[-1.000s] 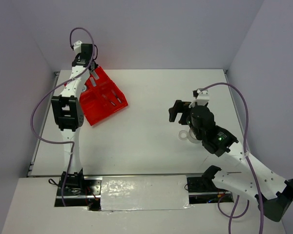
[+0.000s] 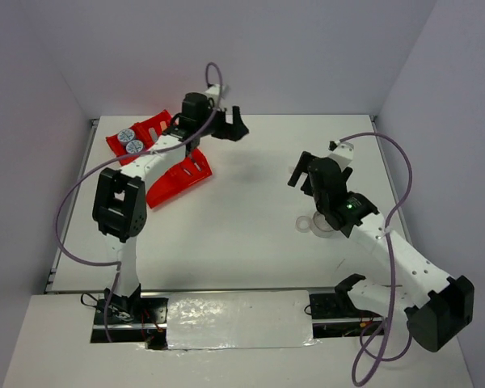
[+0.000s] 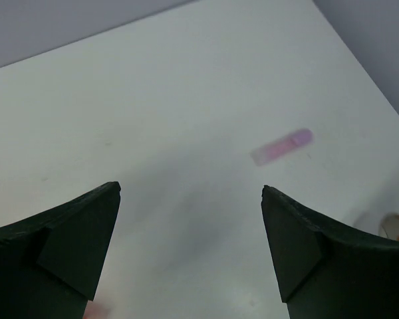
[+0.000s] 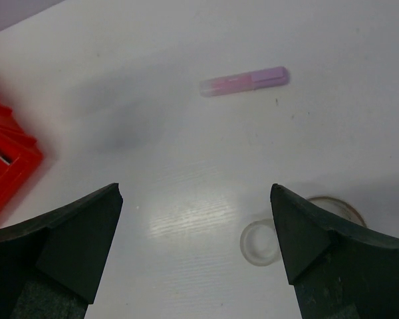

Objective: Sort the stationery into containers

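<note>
A red compartment organiser (image 2: 174,187) at the back left holds round items and slim stationery. My open left gripper (image 2: 230,121) is blurred above its right end, over the table. A pink-and-lilac marker-like item lies on the table, also in the left wrist view. My open right gripper (image 2: 304,174) hovers on the right, nothing between its fingers. A small clear ring lies below it, beside a larger roll of tape.
The white table (image 2: 226,242) is clear in the middle and front. Grey walls (image 2: 242,56) bound the back and sides.
My left gripper has swung right from the organiser's back left corner, uncovering the round items. The right gripper has shifted slightly right.
</note>
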